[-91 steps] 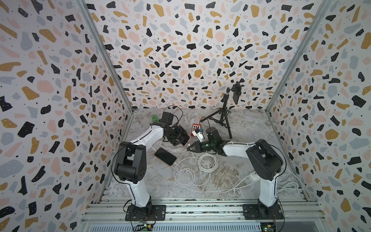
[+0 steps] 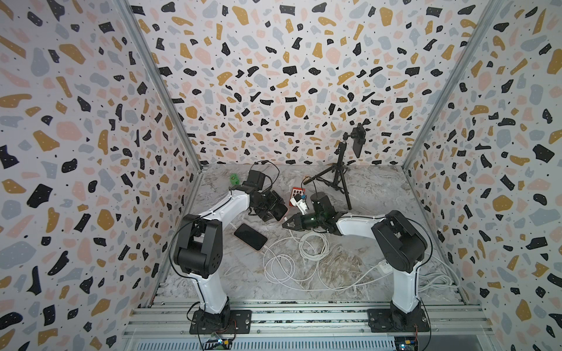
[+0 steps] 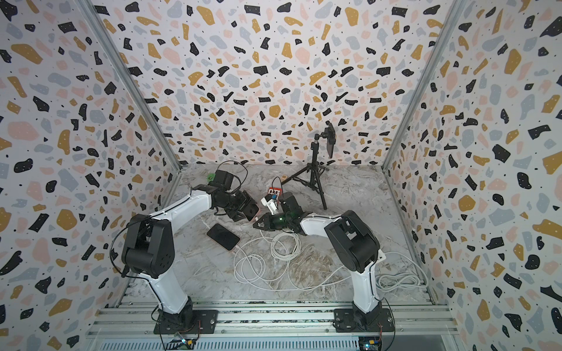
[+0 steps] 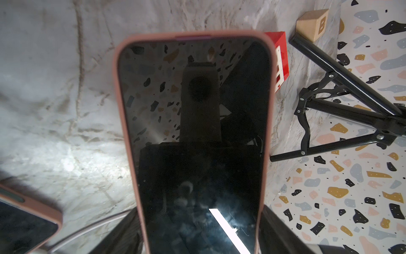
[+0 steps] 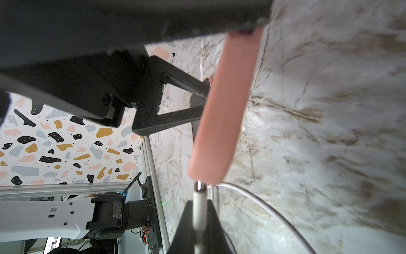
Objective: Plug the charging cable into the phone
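A phone in a pink case (image 4: 194, 127) is pinched by its long sides in my left gripper (image 2: 271, 207), raised off the table with its dark screen showing in the left wrist view. My right gripper is shut on the white plug of the charging cable (image 5: 199, 211). In the right wrist view the phone appears edge-on, and the plug's metal tip (image 5: 200, 186) stands right at its end face. Some metal still shows below the case; whether the tip touches or enters the port I cannot tell. The port itself is hidden.
A second phone (image 2: 250, 237) lies on the table with a white cable running from near its corner. Coiled white cable (image 2: 314, 245) lies beneath the right gripper. Behind stand a red block (image 2: 297, 194) and a black tripod (image 2: 338, 169).
The right gripper is almost unmoved.
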